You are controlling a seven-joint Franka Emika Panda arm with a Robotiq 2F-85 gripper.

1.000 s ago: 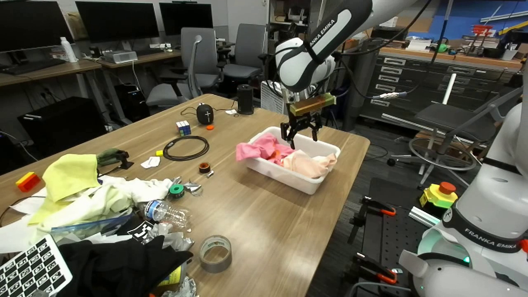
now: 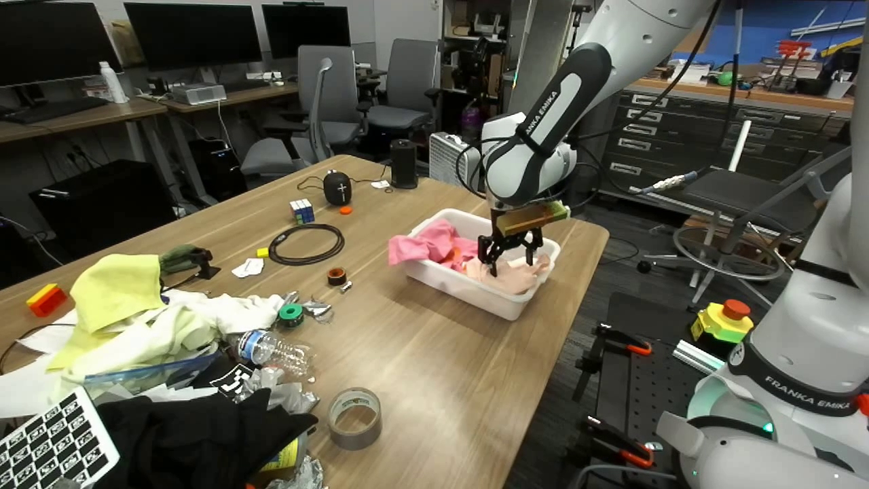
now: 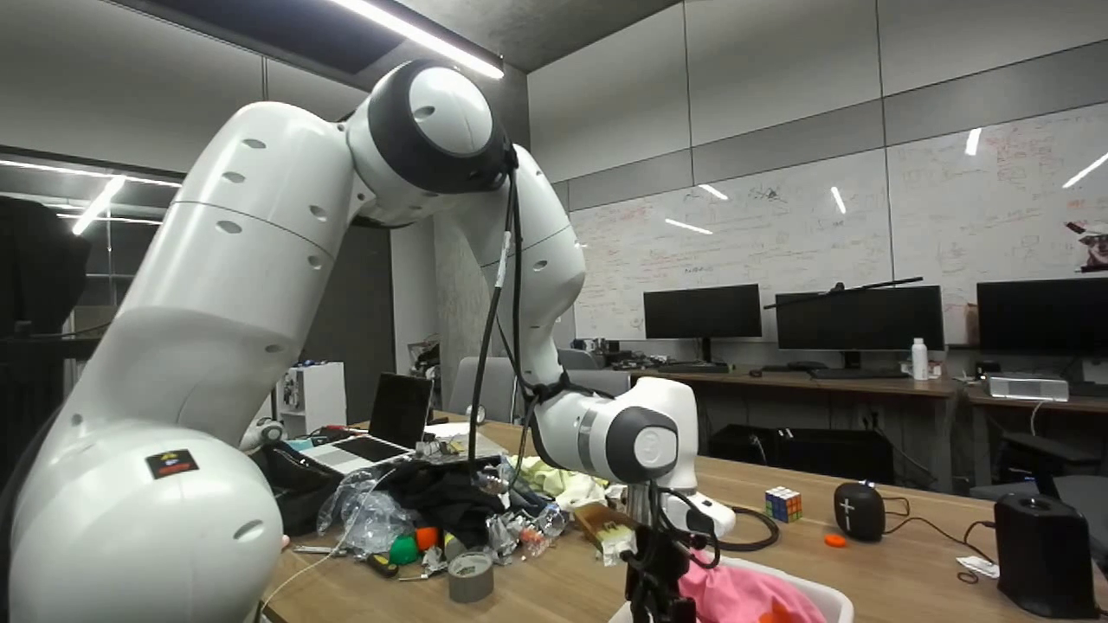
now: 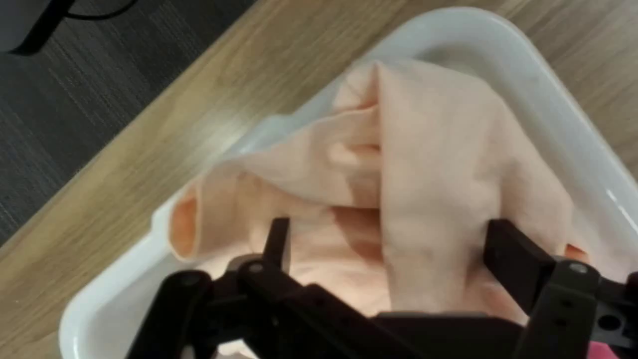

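In the wrist view, my gripper is open, its two black fingers set wide apart over a crumpled peach cloth (image 4: 442,149). The cloth lies in one end of a white bin (image 4: 574,119) and spreads up to its rim. Exterior view 1 has the gripper (image 2: 513,252) low inside the bin (image 2: 468,289), right at the peach cloth (image 2: 513,277); whether the fingertips touch it I cannot tell. Toward the other end, a pink cloth (image 2: 436,244) hangs over the rim. In exterior view 2 the pink cloth (image 3: 743,594) shows beside the arm.
Table edge (image 4: 197,101) runs close beside the bin. A black cable coil (image 2: 305,244), a Rubik's cube (image 2: 302,212) and a round speaker (image 2: 337,187) stand beyond it. Clothes, a plastic bottle (image 2: 277,350) and a tape roll (image 2: 355,418) crowd the near left. Bare wood lies between.
My gripper has come down and to the right in exterior view 1, from above the bin into it at the peach cloth. The pink cloth has stayed put.
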